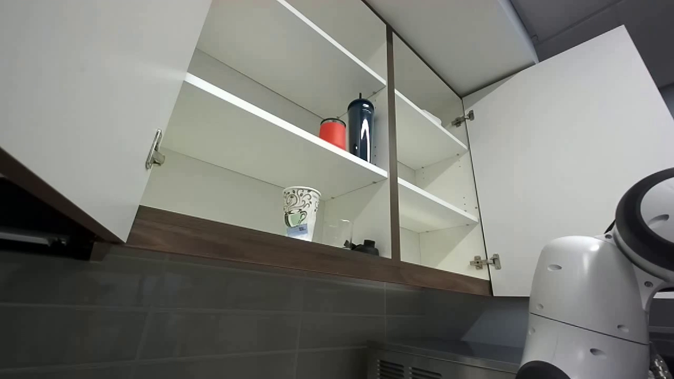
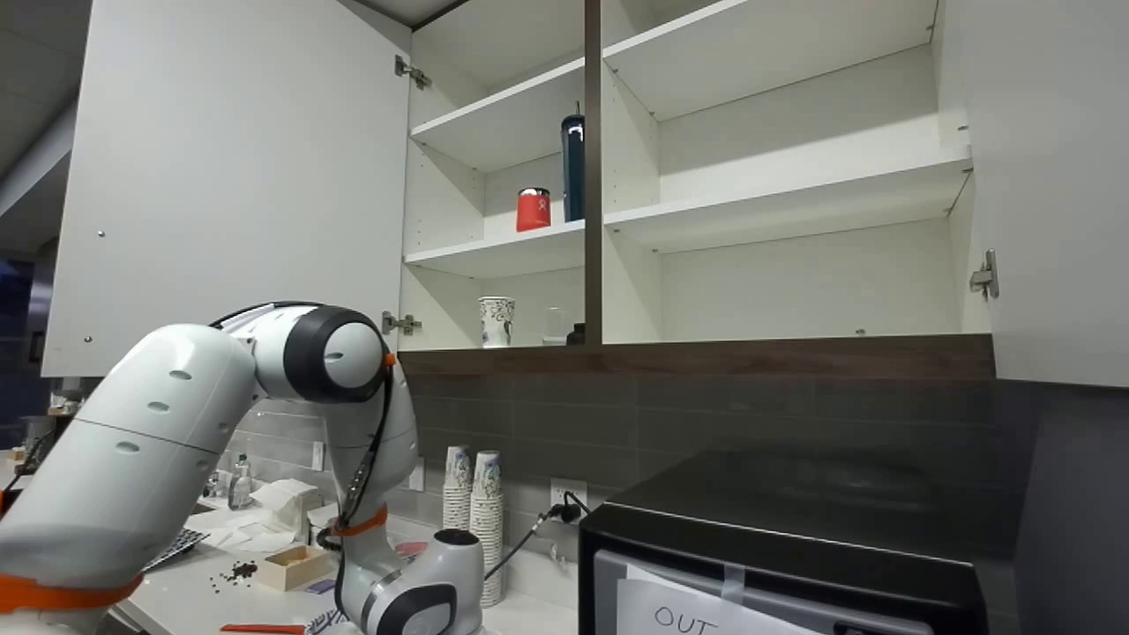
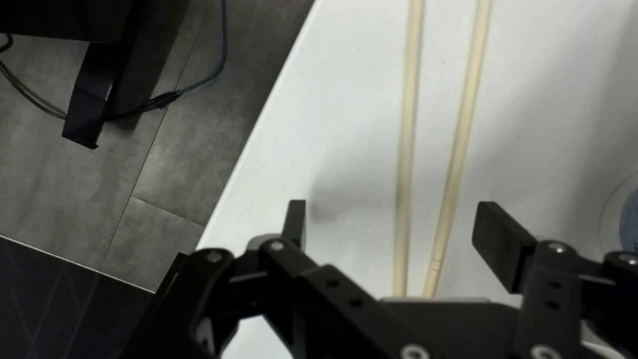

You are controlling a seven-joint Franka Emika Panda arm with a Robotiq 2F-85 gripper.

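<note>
Two thin pale wooden sticks (image 3: 406, 137) lie nearly side by side on a white countertop (image 3: 353, 89) in the wrist view. My gripper is open above the counter, its black fingers (image 3: 502, 245) well apart. Both sticks run through the space between them, touching neither finger as far as I can tell. In exterior view 2 the arm (image 2: 423, 587) bends down to the counter, and the fingers are out of frame below.
The counter's edge drops to a grey floor (image 3: 173, 179) on the left. Stacked paper cups (image 2: 487, 519) and a black microwave (image 2: 783, 519) stand near the arm. Above, the open cabinet holds a patterned cup (image 1: 300, 205), a red tumbler (image 1: 333, 131) and a dark bottle (image 1: 361, 129).
</note>
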